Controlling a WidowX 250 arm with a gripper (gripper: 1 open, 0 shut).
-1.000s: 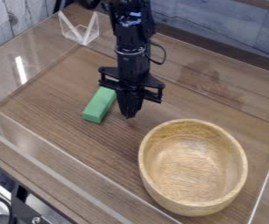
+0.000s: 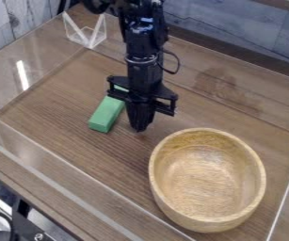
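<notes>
The black robot arm (image 2: pixel 144 66) reaches down from the top centre, its gripper (image 2: pixel 140 113) low over the wooden table (image 2: pixel 72 160). A green block (image 2: pixel 106 115) lies just left of the gripper. A large beige bowl (image 2: pixel 207 179) stands at the front right. The fingertips are dark and small, so I cannot tell whether they are open or shut.
Pale walls edge the table at the back and left. A white bracket (image 2: pixel 84 28) is at the back left. The table's left, front-left and back-right areas are clear; a black cable lies at the bottom left corner.
My gripper has shifted very slightly to the right. The green block and the bowl look unmoved.
</notes>
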